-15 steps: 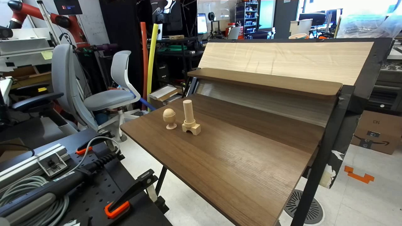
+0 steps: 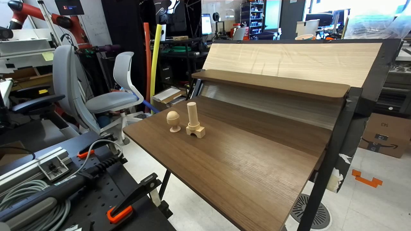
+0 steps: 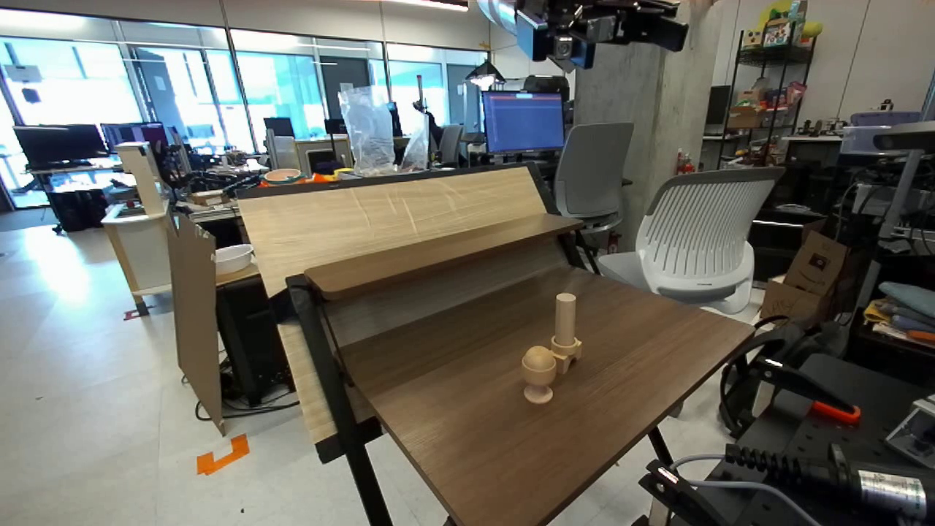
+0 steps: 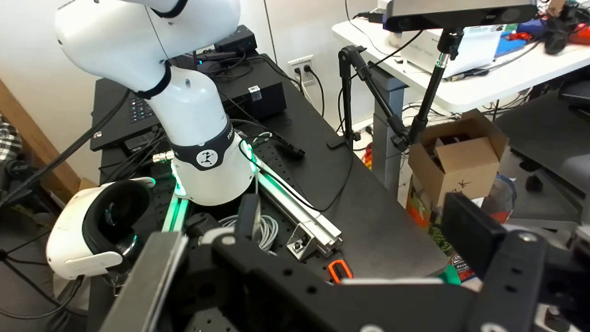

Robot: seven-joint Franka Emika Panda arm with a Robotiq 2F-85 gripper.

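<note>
On the brown desk point(image 2: 239, 154) a wooden cup with a ball on top point(image 2: 173, 121) stands upright. Right beside it in exterior view 1 is a wooden arch block point(image 2: 195, 131) bearing a ring and a tall upright cylinder point(image 2: 192, 113). In exterior view 2 the cup with its ball point(image 3: 539, 372) partly overlaps the block under the cylinder point(image 3: 565, 320). High above the desk, part of the arm's dark end shows at that view's top edge. The wrist view shows my gripper open, its fingers wide apart with nothing between; it faces the robot's own base point(image 4: 213, 166).
A raised shelf point(image 2: 269, 82) runs along the back of the desk. Most of the desktop is bare. In the wrist view, a headset point(image 4: 83, 238), a rail, cables and a clamp occupy the black bench point(image 4: 381, 243) around the base.
</note>
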